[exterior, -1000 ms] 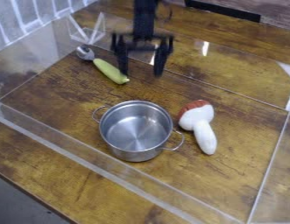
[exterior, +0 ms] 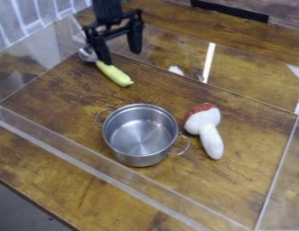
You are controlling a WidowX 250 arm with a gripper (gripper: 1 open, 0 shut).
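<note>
The black gripper (exterior: 116, 41) hangs at the upper left, open, over the back end of a pale yellow-green vegetable (exterior: 113, 74). Close behind that lies a small silvery utensil (exterior: 87, 54), partly hidden by the gripper. A steel pot (exterior: 139, 135) with two handles stands empty at the front centre. To its right lies a white mushroom-shaped toy (exterior: 210, 136) with a red patch on its cap.
Clear low walls surround the wooden work surface (exterior: 55, 126). The middle between vegetable, pot and toy is bare wood. A grey wall with white brick lines (exterior: 25, 27) is at the back left.
The gripper has moved back and to the left, rising away from the middle toward the far left corner. The objects on the table look unmoved.
</note>
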